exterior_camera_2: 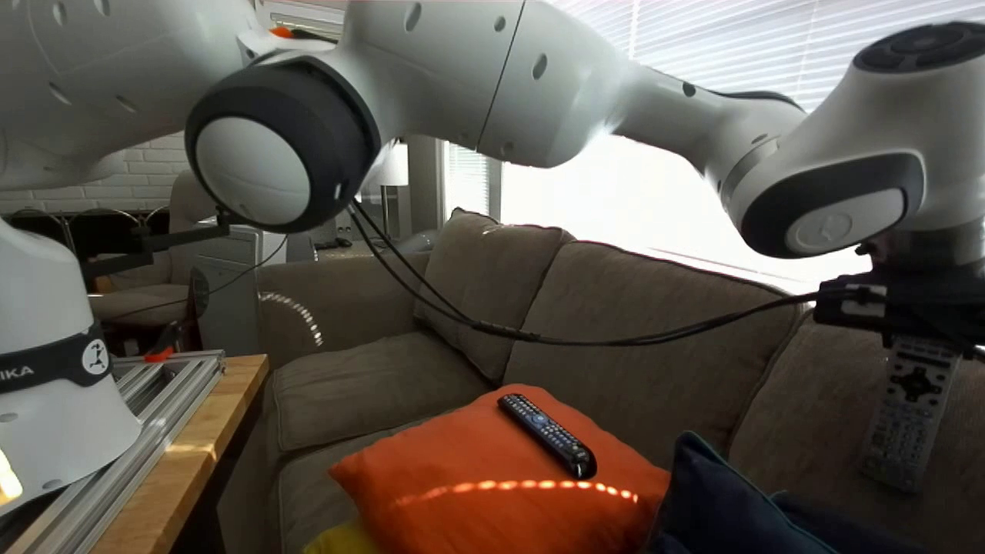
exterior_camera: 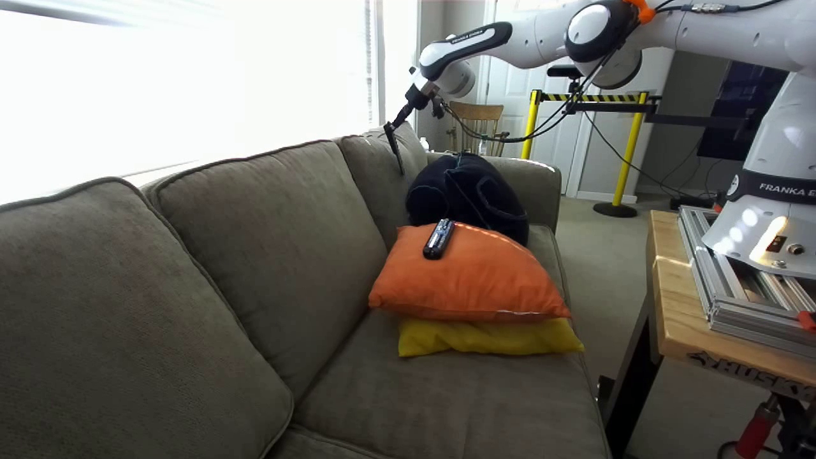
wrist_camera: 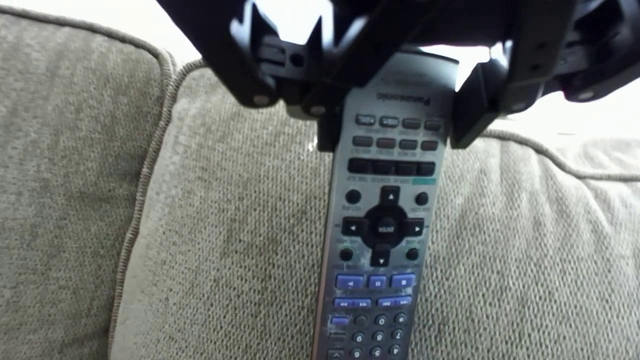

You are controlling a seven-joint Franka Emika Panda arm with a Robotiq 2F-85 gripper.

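A long silver-grey remote [wrist_camera: 384, 222] with dark and blue buttons hangs from my gripper, whose fingers are shut on its sides near the Panasonic end. In exterior view 2 the same grey remote [exterior_camera_2: 909, 411] points downward in front of the sofa back at the right. From exterior view 1 it shows as a thin dark strip [exterior_camera: 394, 146] under the gripper, above the dark blue cushion [exterior_camera: 470, 191]. A second, black remote [exterior_camera: 439, 238] lies on the orange pillow [exterior_camera: 474, 279], away from the gripper.
Beneath the orange pillow is a yellow pillow [exterior_camera: 489, 338]. The sofa's back cushions [exterior_camera: 275, 222] rise close behind the held remote. Bare seat [exterior_camera: 451, 398] lies in front of the pillows. A wooden workbench [exterior_camera: 673, 283] carries the arm's base.
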